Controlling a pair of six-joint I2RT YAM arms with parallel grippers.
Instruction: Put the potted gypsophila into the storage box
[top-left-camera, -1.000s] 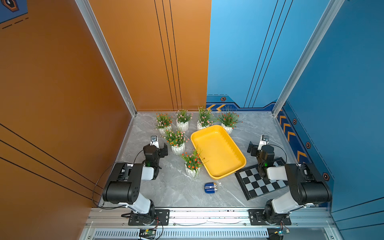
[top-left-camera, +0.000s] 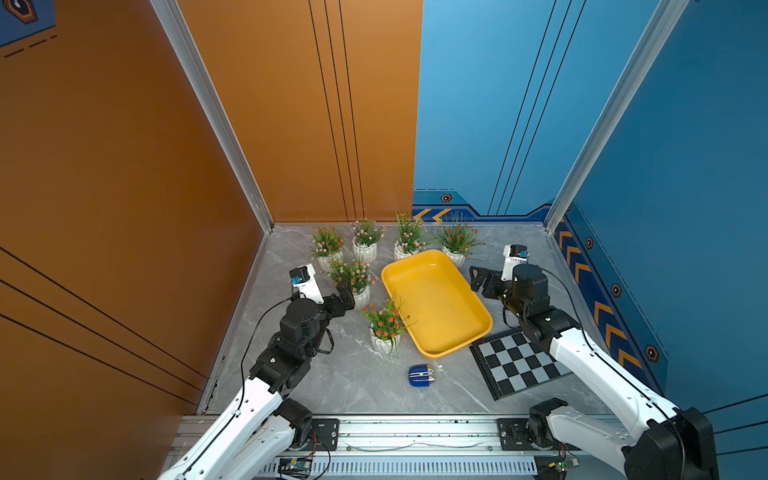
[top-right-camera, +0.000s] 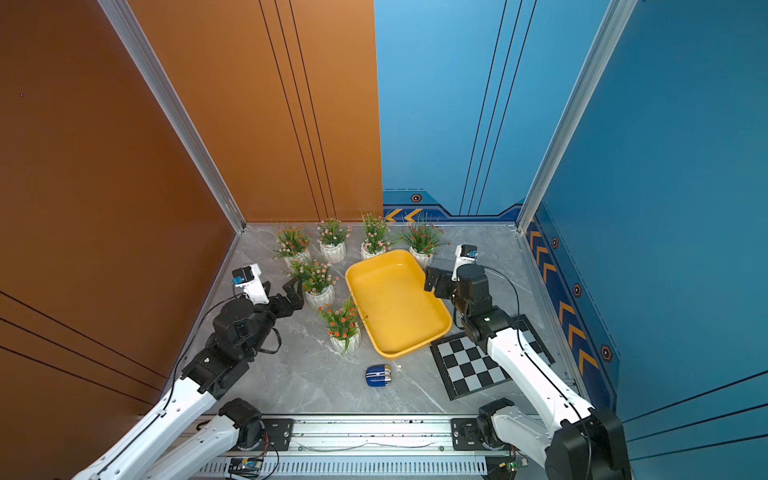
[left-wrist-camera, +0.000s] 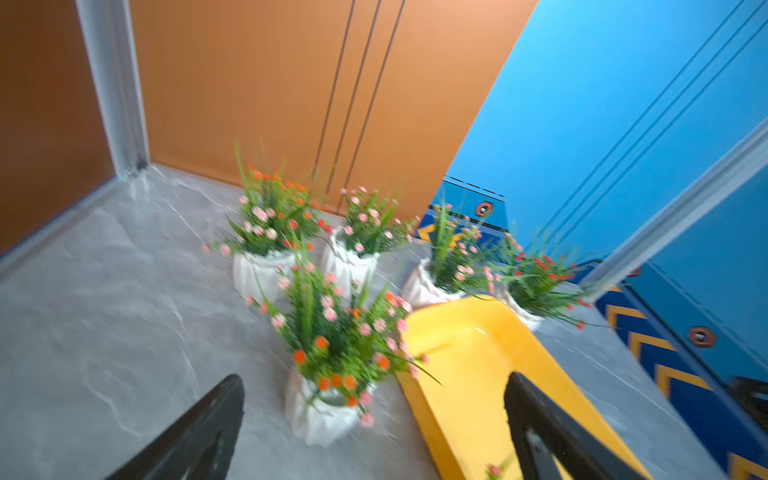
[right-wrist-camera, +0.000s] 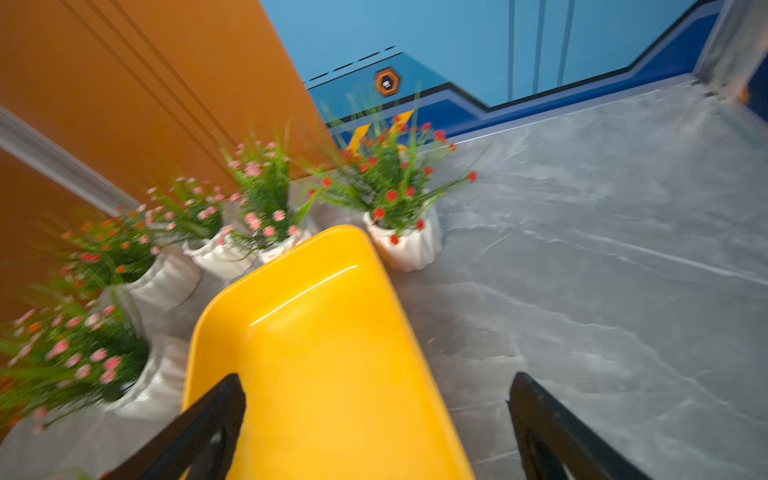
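Note:
Six white pots of artificial flowers stand on the grey table around an empty yellow box (top-left-camera: 436, 304): four along the back (top-left-camera: 365, 249), one (left-wrist-camera: 320, 412) at middle left, one (top-left-camera: 385, 340) nearer the front, left of the box. My left gripper is open in the air beside the middle-left pot, nothing between its fingers. My right gripper is open above the box's right side, likewise empty.
A checkered board (top-left-camera: 516, 364) lies at the front right, and a small blue object (top-left-camera: 419, 375) at the front centre. The table right of the box toward the back is clear.
Both arms have extended from their folded poses, raising their wrists; the right gripper has moved leftward toward the box, the left a little rightward. Pots and box are unmoved.

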